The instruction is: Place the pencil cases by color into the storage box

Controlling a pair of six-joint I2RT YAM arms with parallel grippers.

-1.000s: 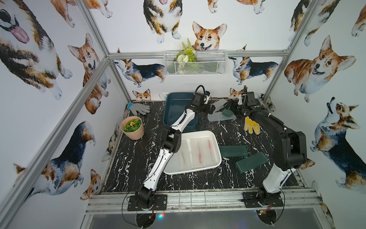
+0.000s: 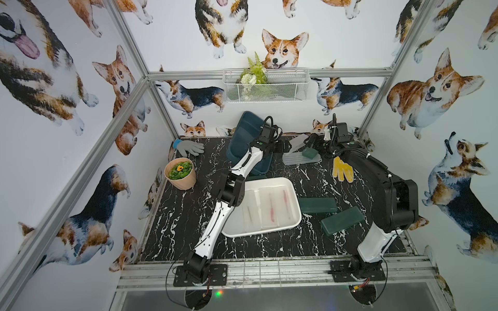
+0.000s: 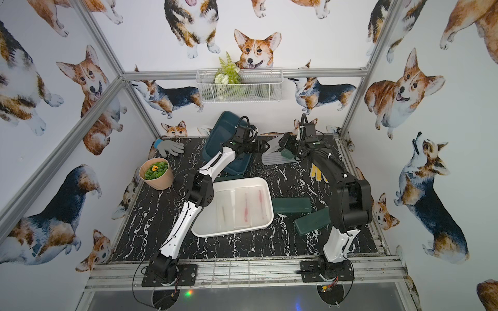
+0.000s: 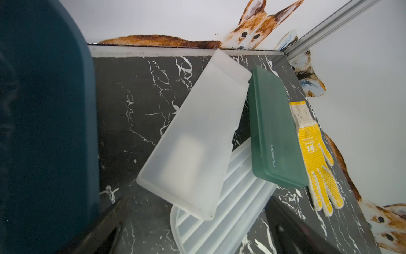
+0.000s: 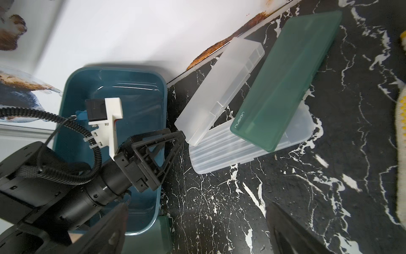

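Observation:
My left gripper (image 2: 284, 146) is open and empty over the right side of the dark blue box (image 2: 239, 135), close to the frosted white pencil cases. One white case (image 4: 194, 135) leans across a ridged white case (image 4: 230, 211); a green case (image 5: 291, 76) rests partly on the ridged one as well. Just right of this pile hovers my right gripper (image 2: 314, 142), open with nothing between its fingers. Two more green cases (image 2: 317, 205) lie at the front right. The white box (image 2: 226, 228) holds several clear cases.
Beneath the blue box's near edge shows part of a green case (image 5: 148, 239). A yellow glove (image 2: 342, 170), a grey glove (image 2: 189, 147) and a potted plant (image 2: 181, 178) stand around the sides. Bare table lies between the pile and the front green cases.
The blue box has turned and tilted: its far end reaches up and right along the back wall. The left gripper has shifted slightly left. The right arm looks nearly unmoved.

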